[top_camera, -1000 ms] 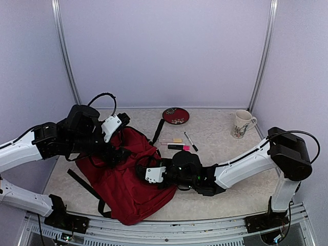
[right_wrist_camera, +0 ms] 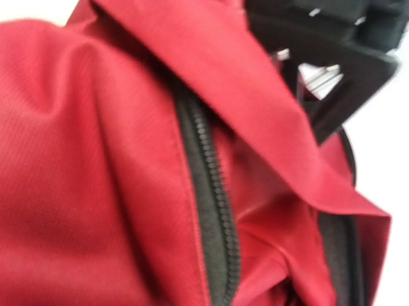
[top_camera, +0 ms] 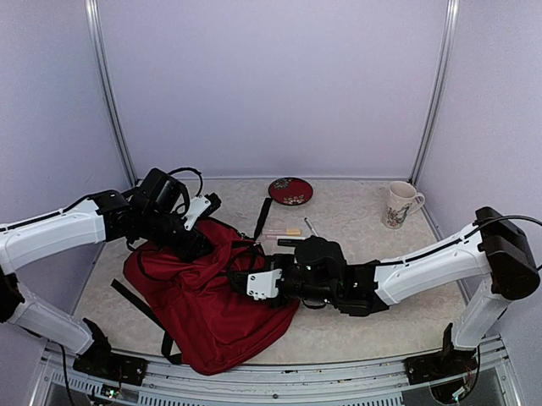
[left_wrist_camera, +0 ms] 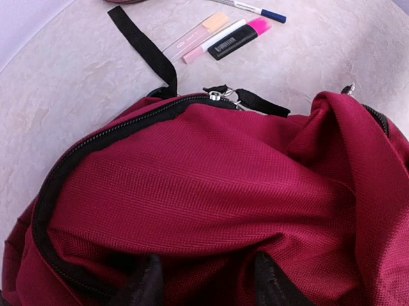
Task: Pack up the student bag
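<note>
The red student bag (top_camera: 222,326) lies slanted on the table, its black zipper (left_wrist_camera: 96,132) partly undone. Over its upper left part is my left gripper, fingertips apart above the folds and zipper opening, with no object seen between them. My right gripper (top_camera: 241,279) is shut at the bag's right side. A raised red flap crosses in front of its black finger (right_wrist_camera: 326,111) in the right wrist view, and its tips are hidden in the cloth. Behind the bag lie a pink-and-black highlighter (left_wrist_camera: 239,41), two pale markers (left_wrist_camera: 197,35) and a blue-capped pen (left_wrist_camera: 255,9).
A dark red patterned plate (top_camera: 290,191) rests at the back middle, and a flowered mug (top_camera: 398,205) stands at the back right. Black straps (top_camera: 137,302) trail from the bag. Table space between plate and mug is clear.
My right gripper has shifted slightly right and away from the front, the bag's right side spreading with it and the highlighter now covered. The left gripper went right.
</note>
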